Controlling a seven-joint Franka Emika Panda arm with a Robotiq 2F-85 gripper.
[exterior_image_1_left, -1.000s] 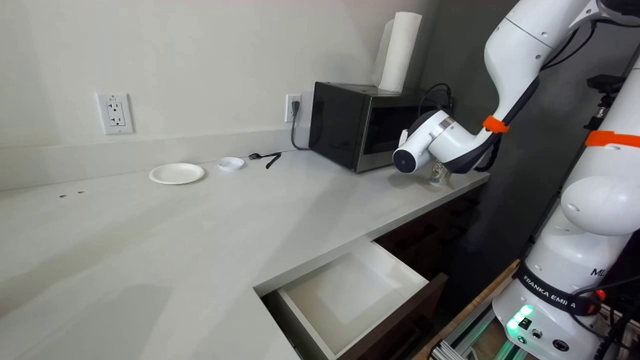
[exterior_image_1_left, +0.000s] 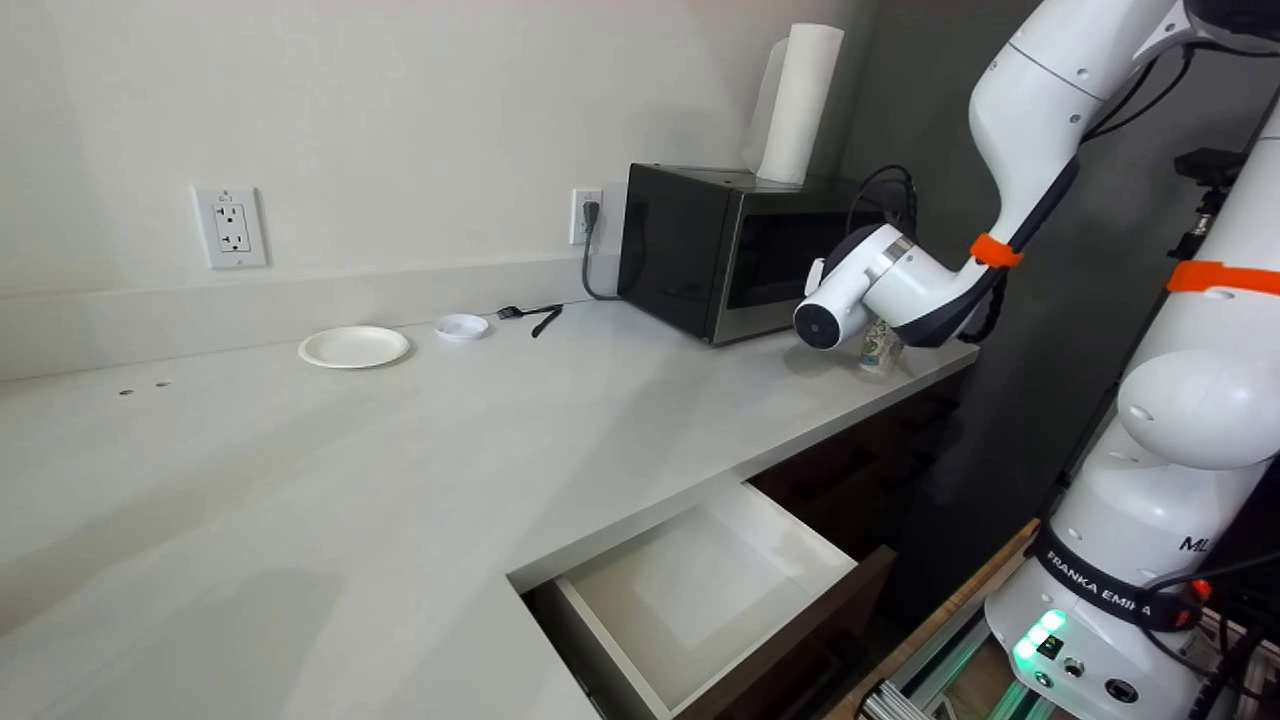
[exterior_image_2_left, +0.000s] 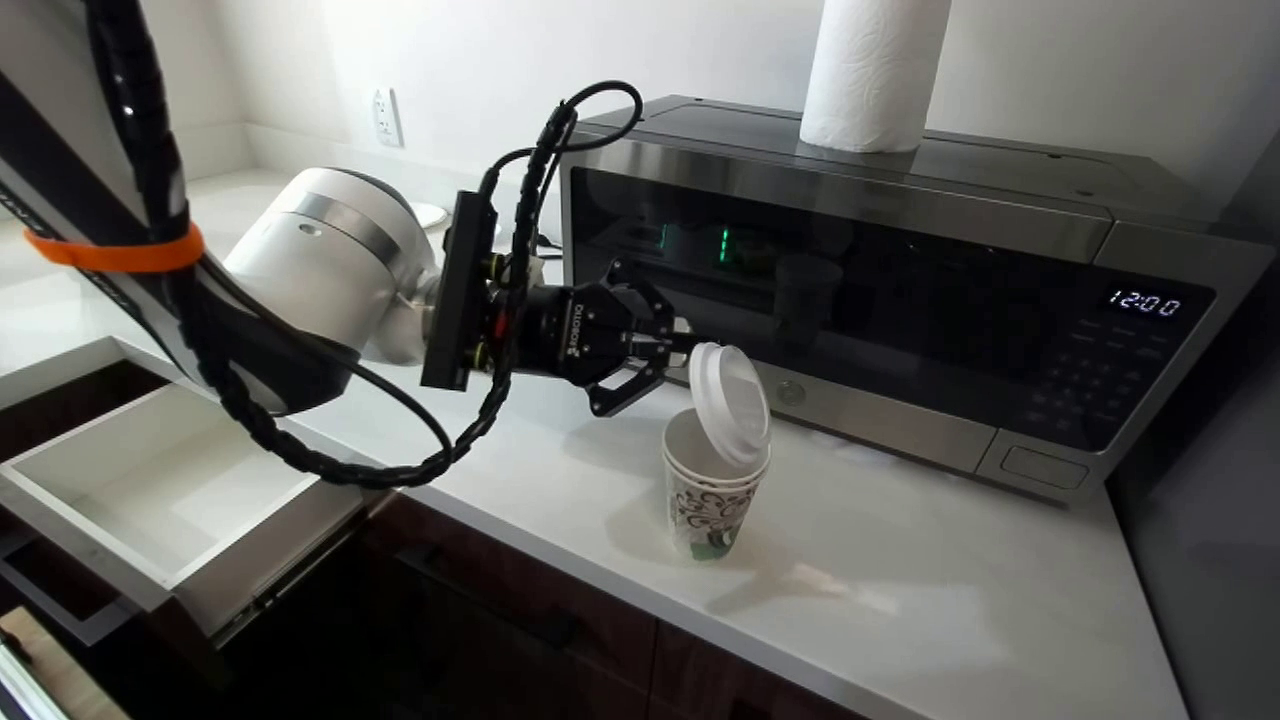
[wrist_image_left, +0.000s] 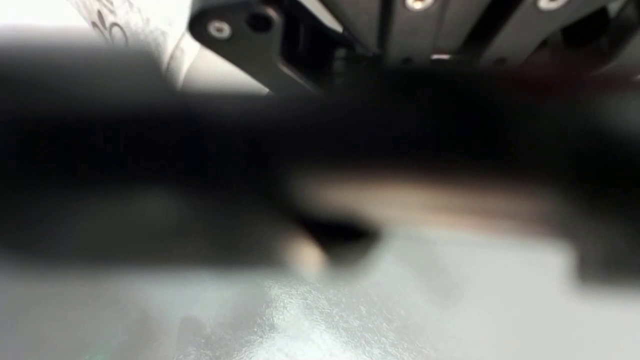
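In exterior view 2, my gripper (exterior_image_2_left: 685, 341) is shut in front of the microwave, reaching toward a white lid (exterior_image_2_left: 732, 408). Steeply tilted, the lid has its lower edge within the mouth of a stack of patterned paper cups (exterior_image_2_left: 710, 510), and its upper edge meets my fingertips. Whether its thin rim sits between them cannot be made out. The cups stand upright on the counter. In the wrist view, something blurred and dark close to the lens fills the middle, hiding my fingertips, and patterned cup wall (wrist_image_left: 129, 24) shows at the upper left. Exterior view 1 shows the cups partly behind my wrist.
A black microwave (exterior_image_2_left: 684, 240) stands close behind, with a paper towel roll (exterior_image_1_left: 801, 106) on top. The drawer (exterior_image_1_left: 702, 588) is open and empty. A plate (exterior_image_1_left: 354, 347), small bowl (exterior_image_1_left: 461, 326) and black cutlery (exterior_image_1_left: 528, 313) lie by the wall. Much of the counter is clear.
In exterior view 1, my wrist has shifted slightly to the right. The drawer, plate, bowl and cutlery stay where they were.
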